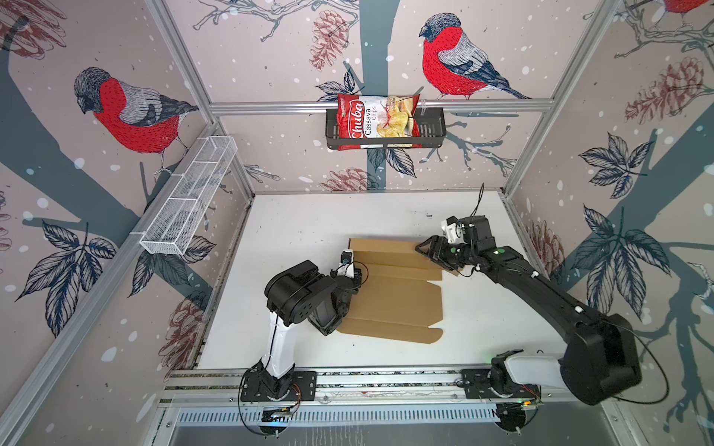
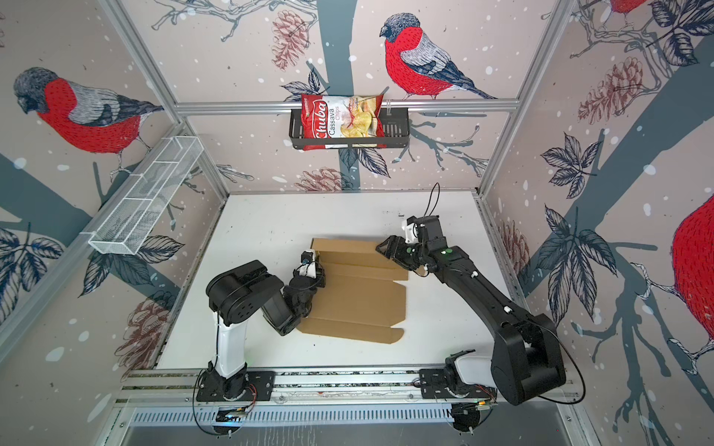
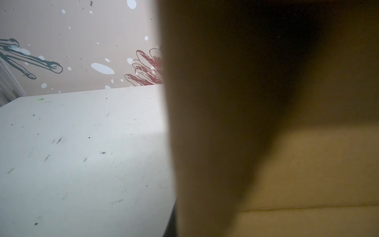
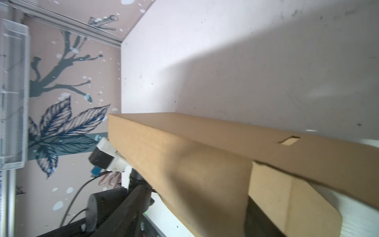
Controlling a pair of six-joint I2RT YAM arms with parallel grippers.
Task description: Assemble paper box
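Note:
The brown cardboard box blank (image 1: 398, 301) lies mostly flat on the table, its far panel (image 1: 383, 246) folded upward. At its left edge stands my left gripper (image 1: 354, 282), which is shut; a cardboard panel (image 3: 221, 118) close to the camera hides its fingertips, and whether any cardboard is pinched cannot be told. My right gripper (image 1: 434, 253) is at the far right corner, part open. In the right wrist view its dark fingers (image 4: 132, 211) stand either side of the raised far panel (image 4: 209, 173). A side flap (image 4: 292, 193) with a cut corner shows beside it.
White table (image 1: 282, 223) lies bare behind the cardboard and to its right. High at the back hangs a black basket (image 1: 431, 133) with a chips bag (image 1: 379, 119). An empty white wire rack (image 1: 189, 197) is on the left wall.

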